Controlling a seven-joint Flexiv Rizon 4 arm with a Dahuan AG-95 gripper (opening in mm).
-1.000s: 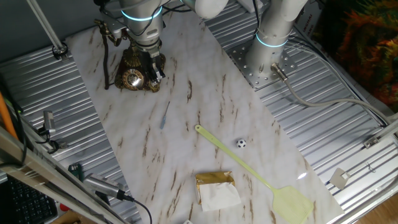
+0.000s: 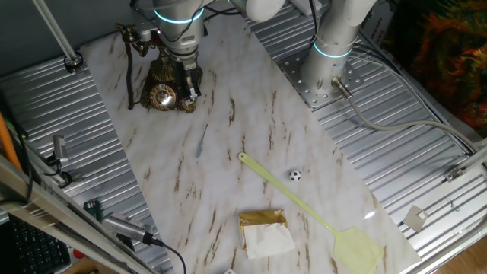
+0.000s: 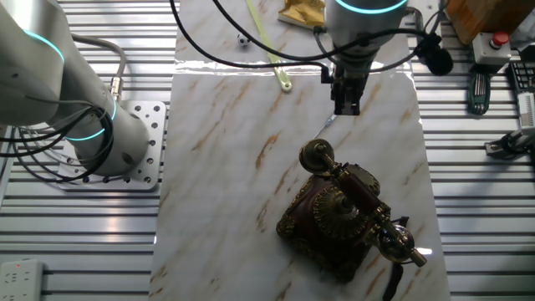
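Observation:
An antique-style telephone (image 2: 162, 93), dark with brass trim, stands at the far end of the marbled table in exterior view 1. In exterior view 2 its handset (image 3: 361, 197) lies across the top of the telephone body (image 3: 322, 230). My gripper (image 2: 192, 97) points down in front of the telephone in exterior view 1, overlapping its right side. From exterior view 2, the gripper (image 3: 347, 110) appears above the table, with a visible gap between it and the telephone. Its fingers look close together, and their opening is too small to make out. No object shows between them.
A thin screwdriver-like tool (image 2: 201, 143) lies mid-table. Farther along are a yellow-green fly swatter (image 2: 358, 250), a small football (image 2: 295, 175) and a gold-and-white packet (image 2: 268, 237). Black cables hang around the arm. Bare tabletop (image 3: 226, 184) lies left of the telephone in exterior view 2.
In exterior view 1 the wrist has drifted slightly right, while the gripper's tip has shifted a little left and down. The telephone and the other table objects have stayed put.

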